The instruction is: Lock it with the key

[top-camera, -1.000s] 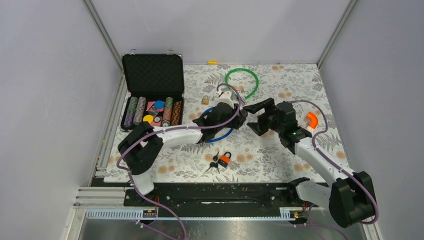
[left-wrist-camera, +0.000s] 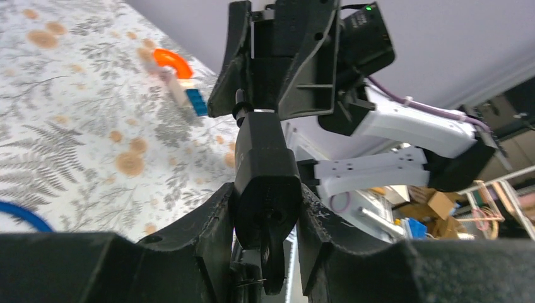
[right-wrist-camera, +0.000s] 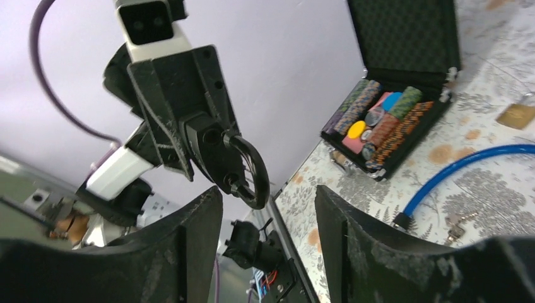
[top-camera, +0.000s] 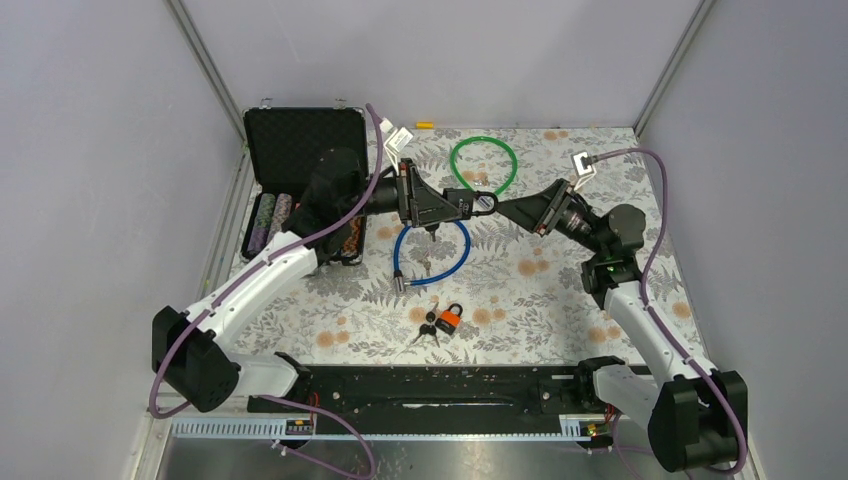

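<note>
A black padlock (top-camera: 466, 203) is held up over the table, my left gripper (top-camera: 450, 205) shut on its body. In the left wrist view the padlock (left-wrist-camera: 265, 164) fills the gap between the fingers, and a dark piece like a key head (left-wrist-camera: 272, 265) hangs from its lower end. The padlock's bare shackle (right-wrist-camera: 255, 167) points toward my right gripper, which is open. Its fingers (right-wrist-camera: 199, 243) stand apart around the line of the shackle; whether they touch it I cannot tell. Lower on the table lie an orange-black padlock (top-camera: 449, 320) and several loose keys (top-camera: 426, 329).
A blue cable lock (top-camera: 440, 275) lies beneath the left gripper, with a green cable lock (top-camera: 509, 157) farther back. The open black case (top-camera: 305, 140) of chips stands at the left. A brass padlock (right-wrist-camera: 517, 115) rests on the table. Front right is clear.
The left arm drew back leftward with the black padlock and turned. The right gripper's fingers parted from the lock, narrowed, and came back to its shackle.
</note>
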